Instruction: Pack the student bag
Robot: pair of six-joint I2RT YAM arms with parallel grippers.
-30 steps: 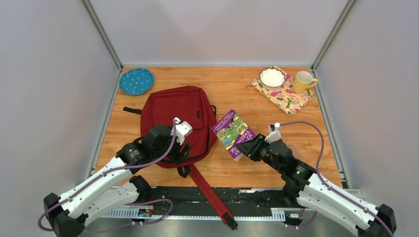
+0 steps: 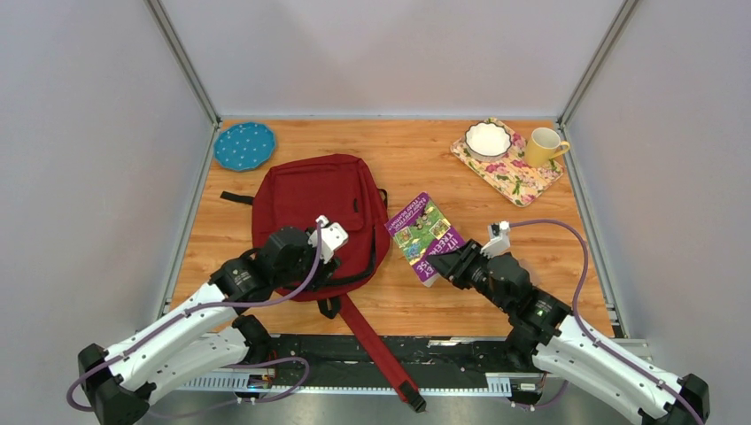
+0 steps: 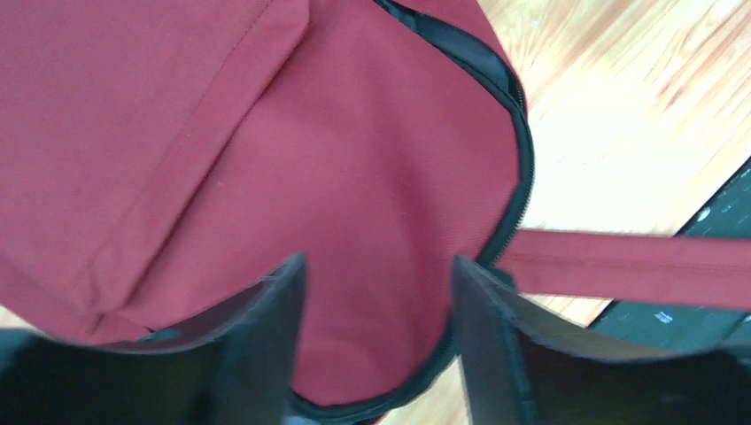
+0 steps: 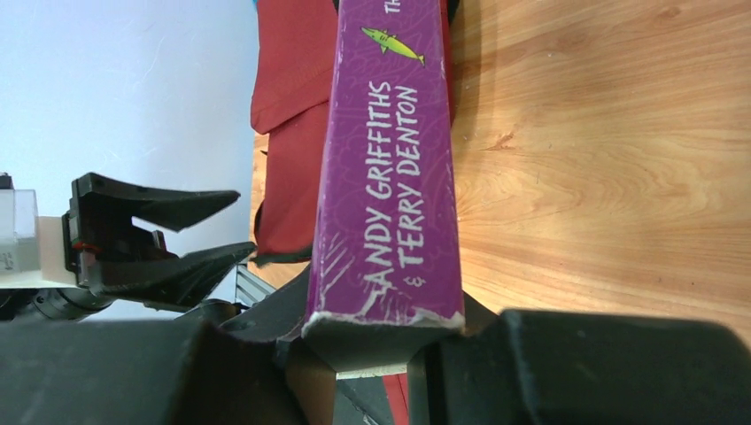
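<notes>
The red backpack (image 2: 319, 190) lies flat on the wooden table, its dark zip edge (image 3: 522, 177) partly gaping along one side in the left wrist view. Over the bag's lower part hovers my left gripper, its fingers apart with nothing between them. A purple book (image 2: 425, 232) with a colourful cover is held above the table, right of the bag. My right gripper is shut on one end of it; the spine (image 4: 390, 177) faces the right wrist camera. The bag's inside does not show.
A blue dotted plate (image 2: 244, 146) lies at the back left. At the back right, a floral tray (image 2: 518, 188) bears a white bowl (image 2: 487, 140) and a yellow mug (image 2: 542, 147). A red strap (image 2: 381, 350) hangs over the front edge. Table between book and tray is bare.
My right gripper and the book have shifted only slightly to the right.
</notes>
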